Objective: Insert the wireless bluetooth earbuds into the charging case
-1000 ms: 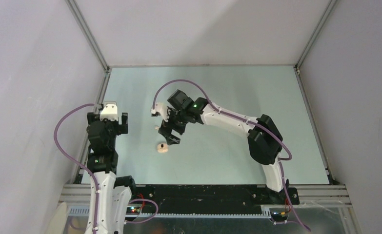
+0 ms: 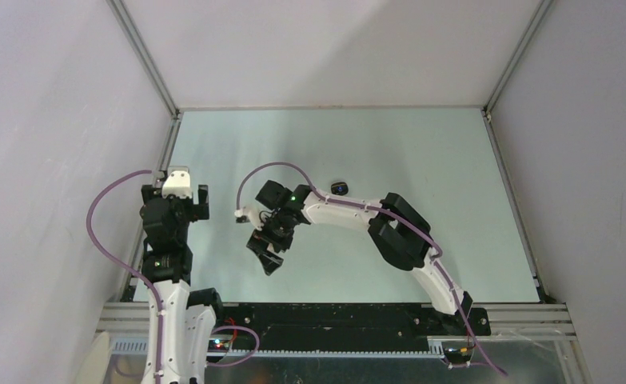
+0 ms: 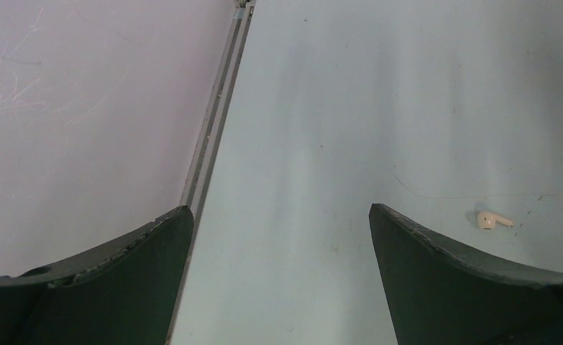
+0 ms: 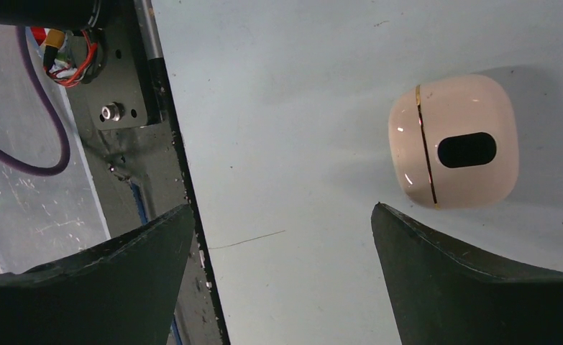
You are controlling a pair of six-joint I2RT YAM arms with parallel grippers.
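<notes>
The charging case (image 4: 472, 183) is rounded, pale pink and shut, with a dark oval window and a seam, and rests on the table. My right gripper stands open above the table with its gap empty; the case lies ahead of its right finger, outside the gap. One small pale earbud (image 3: 487, 220) lies on the table in the left wrist view, right of the open, empty left gripper. From above, the right arm's hand covers most of the area round the case and earbud. A second earbud is not visible.
A small dark object (image 2: 339, 188) sits behind the right forearm (image 2: 337, 211). The left arm (image 2: 165, 228) stays along the left wall. The table (image 2: 437, 152) is otherwise clear at the back and right, and its black front edge (image 4: 192, 194) runs near the right gripper.
Over the last second the right gripper has moved left and toward the front edge, now covering the case and earbud seen from above. The left arm stays nearly still.
</notes>
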